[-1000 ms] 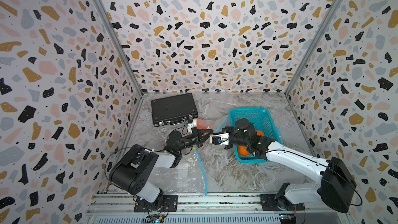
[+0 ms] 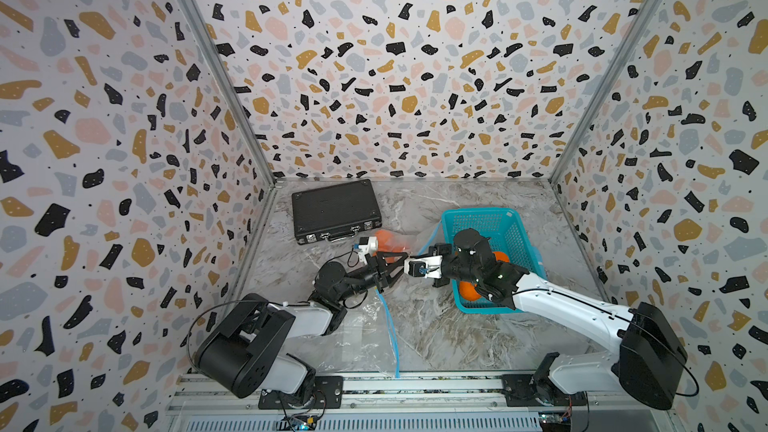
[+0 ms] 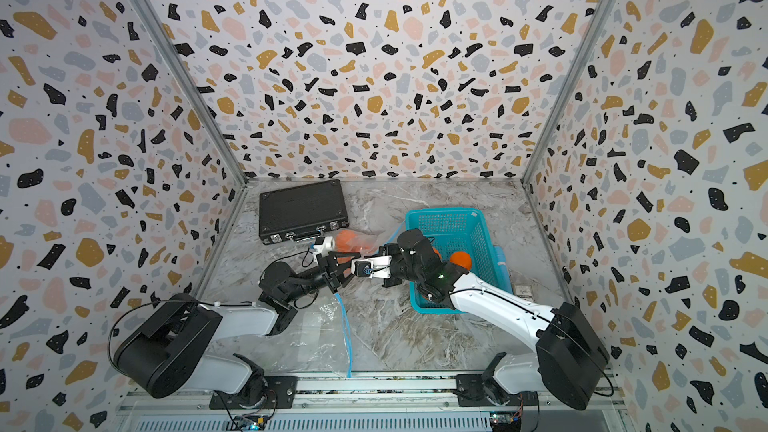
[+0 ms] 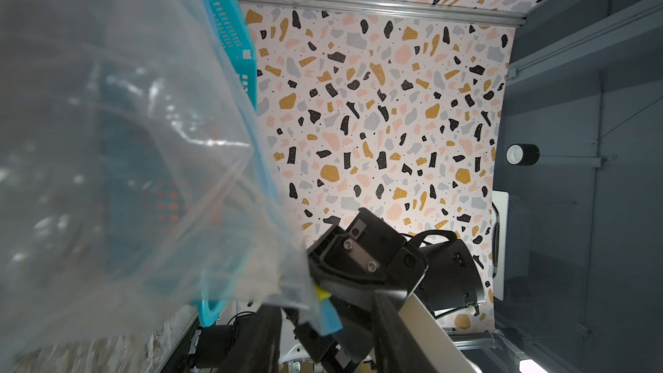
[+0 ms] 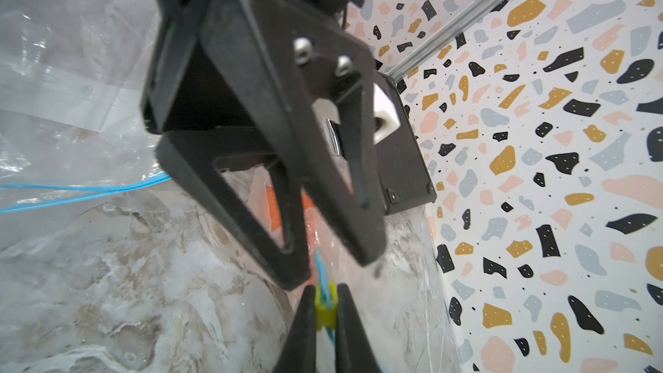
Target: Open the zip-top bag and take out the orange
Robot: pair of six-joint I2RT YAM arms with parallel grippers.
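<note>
A clear zip bag with a blue seal lies around both grippers, its orange content [image 2: 384, 241] blurred behind the plastic. My right gripper is shut on the bag's blue-and-yellow zip strip. Just beside it, my left gripper has its black fingers apart near that zip; in the right wrist view they stand above the strip. Whether plastic is between the left fingers is unclear. The bag's clear film [image 4: 124, 131] fills the left of the left wrist view.
A teal basket [image 2: 520, 232] holding oranges sits right of the bag, partly under my right arm. A black case [image 2: 336, 208] lies at the back left. Clear bag film covers the front left of the table.
My left arm has shifted slightly toward the front, its wrist tilting, with the fingers still near the right gripper. The right arm has not moved.
</note>
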